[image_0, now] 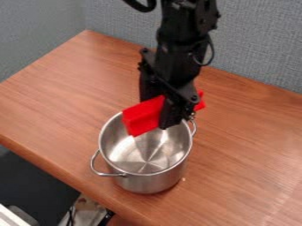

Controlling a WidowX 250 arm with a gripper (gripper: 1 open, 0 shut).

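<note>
A black robot arm comes down from the top centre, and its gripper (177, 108) holds a red object (144, 116) just above a steel pot (145, 173). The red piece shows on both sides of the fingers, with a smaller part at the right. The pot has two side handles, and the bottom visible inside it looks bare.
The wooden table (242, 154) is clear around the pot. Its left edge runs past the pot at lower left, with a dark area and some small items below. Grey fabric panels stand behind the table.
</note>
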